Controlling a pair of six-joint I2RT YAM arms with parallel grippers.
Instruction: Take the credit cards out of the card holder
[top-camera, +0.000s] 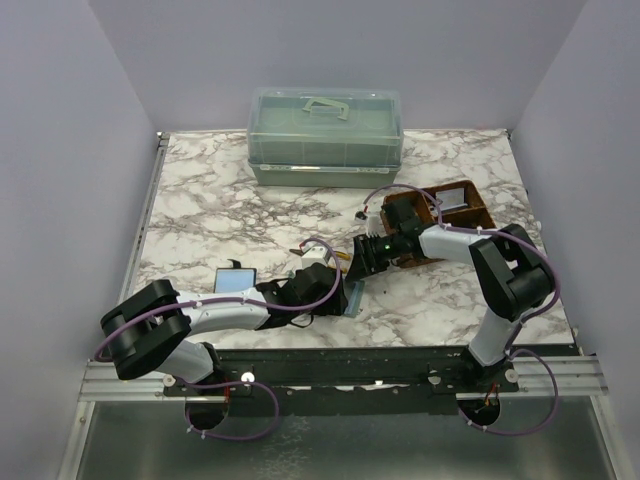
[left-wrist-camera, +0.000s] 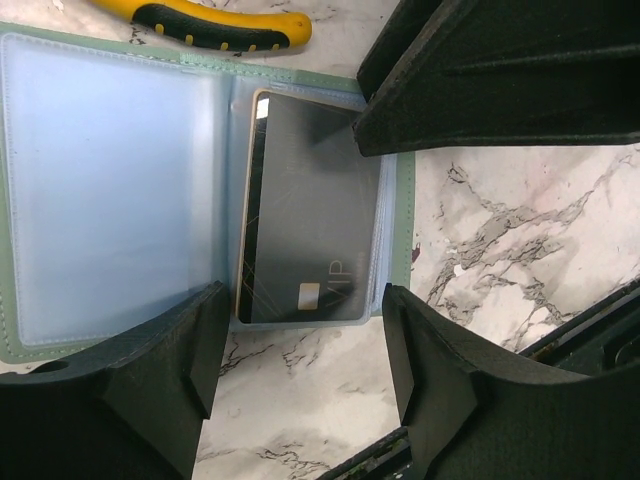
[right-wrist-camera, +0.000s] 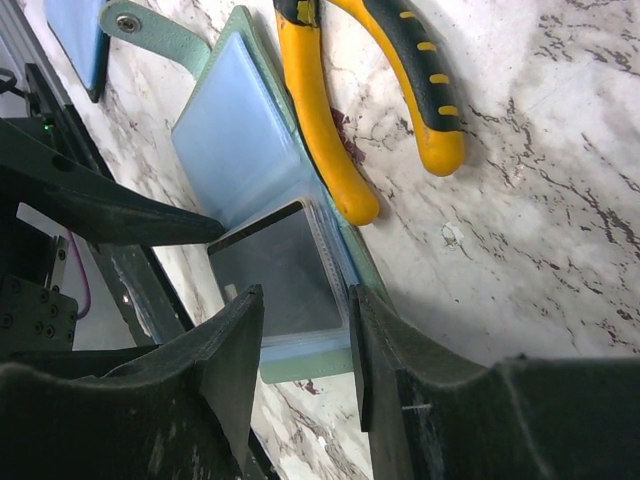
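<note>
The card holder (left-wrist-camera: 120, 190) lies open on the marble table, light blue with green edging. A dark VIP card sits in its clear sleeve, also seen in the right wrist view (right-wrist-camera: 275, 270). My left gripper is part open over the holder's lower edge, its fingers either side of the card's sleeve. My right gripper is open at the holder's edge beside the card; its fingers reach over the card's top corner in the left wrist view.
Yellow-handled pliers (right-wrist-camera: 430, 130) lie behind the holder. A brown compartment box (top-camera: 470, 205) is at the right, a lidded plastic case (top-camera: 325, 135) at the back, a blue object (top-camera: 235, 281) at the left. The back left table is clear.
</note>
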